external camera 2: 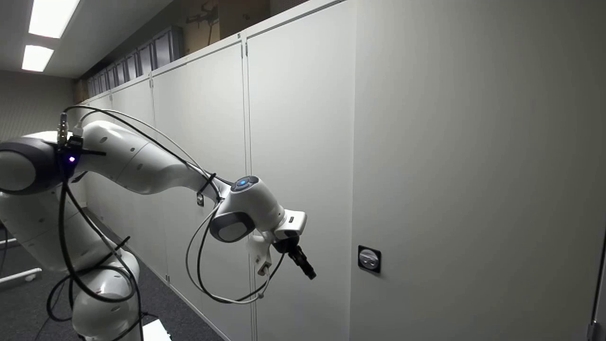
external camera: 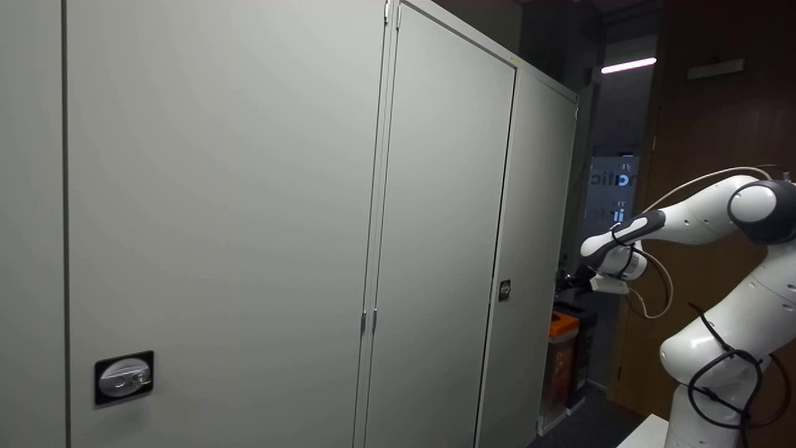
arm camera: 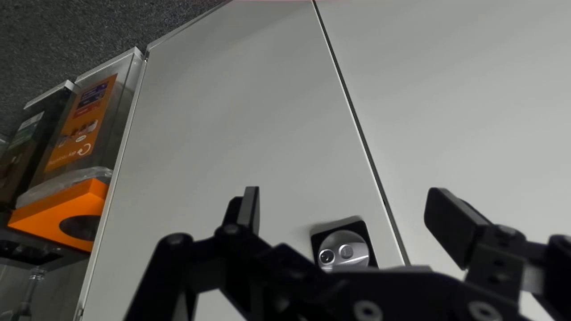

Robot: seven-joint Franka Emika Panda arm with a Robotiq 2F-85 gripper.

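Observation:
A grey cabinet door [arm camera: 230, 133] fills the middle of the wrist view, with a round silver turn handle [arm camera: 345, 251] on a black plate near its edge. My gripper is open, and its black fingers [arm camera: 249, 211] stand apart on either side of the handle in that view. Nothing shows between them. In exterior view 2 the gripper [external camera 2: 309, 273] points down toward the cabinet front, left of the handle [external camera 2: 369, 259] and apart from it. Exterior view 1 has the gripper [external camera: 564, 281] right of the small handle [external camera: 505, 290], partly lost against the dark background.
An orange-topped bin [external camera: 564, 324] stands beyond the cabinet's end, next to a darker bin [arm camera: 32, 139]. Another cabinet door [external camera: 224, 194] with its own handle [external camera: 124, 378] is closer to exterior view 1. Cables [external camera 2: 196, 273] hang loosely from the arm.

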